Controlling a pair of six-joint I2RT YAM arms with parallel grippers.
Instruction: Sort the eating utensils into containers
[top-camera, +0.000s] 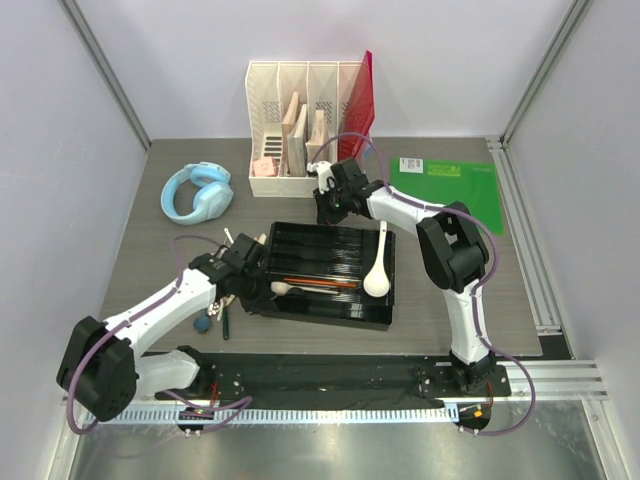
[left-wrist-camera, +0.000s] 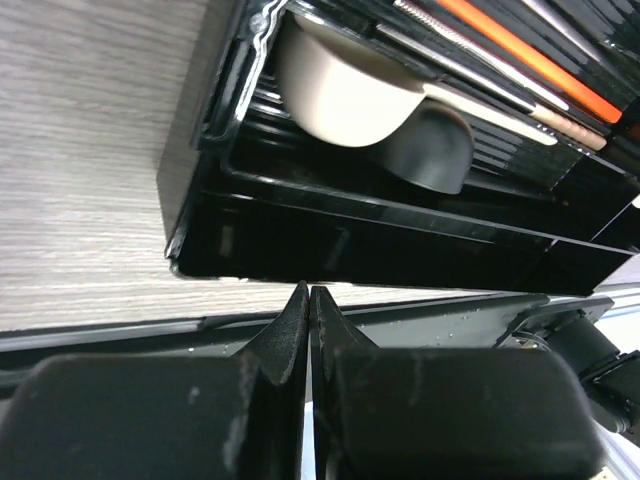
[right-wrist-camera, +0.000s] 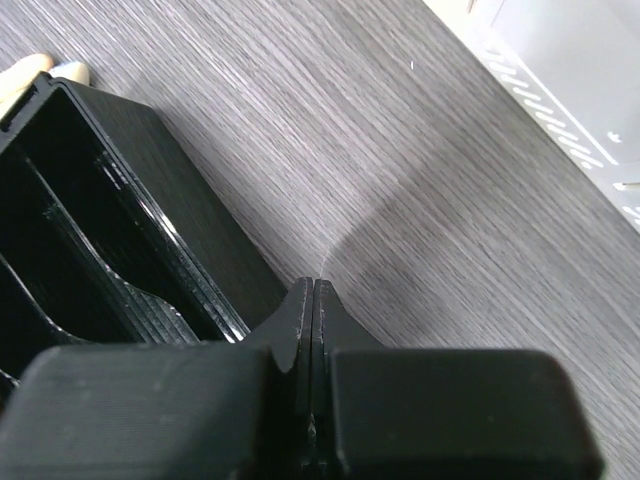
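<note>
A black compartment tray (top-camera: 380, 322) stands mid-table. Inside it lie a cream ladle (left-wrist-camera: 335, 90), a dark round-headed utensil (left-wrist-camera: 430, 150), an orange stick (left-wrist-camera: 535, 58) and several thin metal ones; a large white spoon (top-camera: 377, 275) rests at the tray's right side. My left gripper is shut, nothing showing between its fingers, by the tray's near-left corner. Behind the tray, above the bare table, my right gripper is shut too, with nothing seen in it. Loose utensils (top-camera: 222, 300) on the left are partly hidden beneath the left arm.
Blue headphones (top-camera: 205, 193) lie at the back left. At the back stands a white file rack (top-camera: 263, 100) with a pink panel. A green sheet (top-camera: 448, 186) covers the back right. Table right of the tray is bare.
</note>
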